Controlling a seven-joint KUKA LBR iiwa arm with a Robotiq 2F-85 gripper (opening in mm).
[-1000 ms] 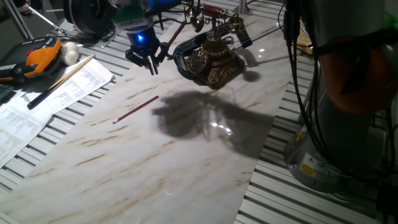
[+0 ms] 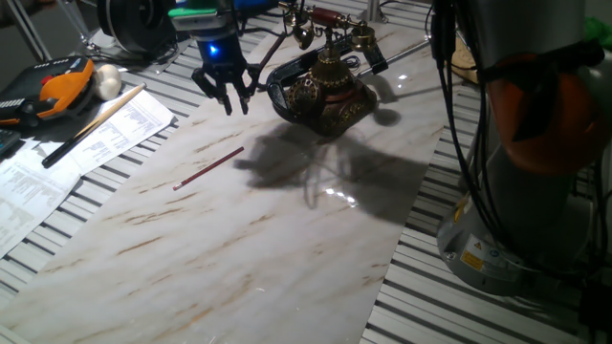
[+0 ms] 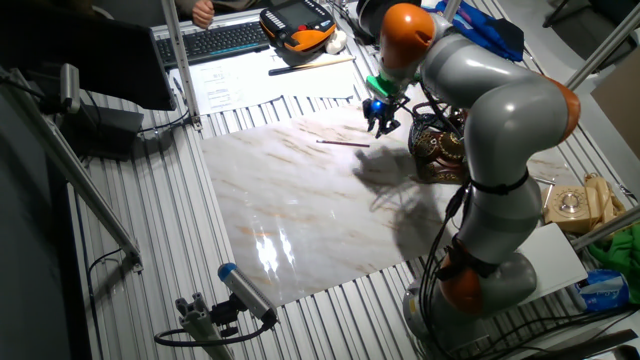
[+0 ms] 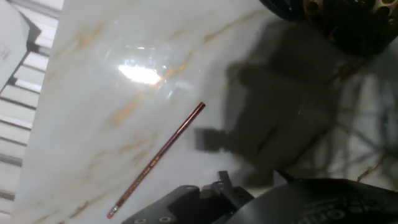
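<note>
A thin dark-red pencil [image 2: 208, 168] lies flat on the marble-patterned board [image 2: 191, 268]. In the wrist view the pencil [image 4: 155, 160] runs diagonally, its pinkish end at lower left, to the left of my fingers. My gripper [image 2: 236, 111] hangs above the board, beyond the pencil's far end in exterior view 1 and apart from it. Its black fingers stand open with a gap and nothing visible between them. From the other side, the gripper [image 3: 381, 131] shows to the right of the pencil [image 3: 343, 143].
An ornate antique-style telephone [image 2: 325, 96] stands close beside the gripper. Papers [image 2: 105, 143] with a long brush-like stick [image 2: 94, 124] and an orange-black device [image 2: 48, 91] lie off the board's left side. The near part of the board is clear.
Over the last second the gripper has turned and its fingertips appear farther apart, with a slight downward shift. Its shadow has changed shape. The pencil and telephone have stayed put.
</note>
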